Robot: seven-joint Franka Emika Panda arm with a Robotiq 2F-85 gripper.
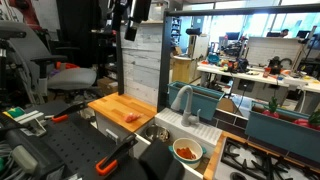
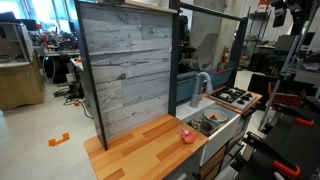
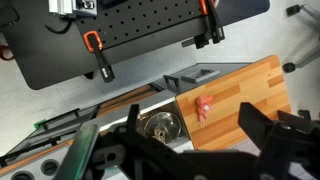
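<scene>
High above the toy kitchen hangs my gripper (image 1: 124, 27), near the top of exterior view 1. Its two dark fingers stand wide apart in the wrist view, and nothing shows between them; the gripper is open. A small pinkish-red object (image 3: 203, 107) lies on the wooden counter (image 3: 262, 85), well below the gripper and apart from it. The same pink object (image 2: 186, 134) is near the counter's right edge in exterior view 2. A round metal bowl (image 3: 163, 127) sits in the sink area beside the counter.
Right of the metal bowl is a pale bowl (image 1: 187, 149) with orange-red contents. A grey faucet (image 1: 184, 98) rises behind the sink. The stove top (image 1: 258, 160) lies farther right. A tall whitewashed panel (image 2: 130, 85) backs the counter, whose wooden surface is mostly bare.
</scene>
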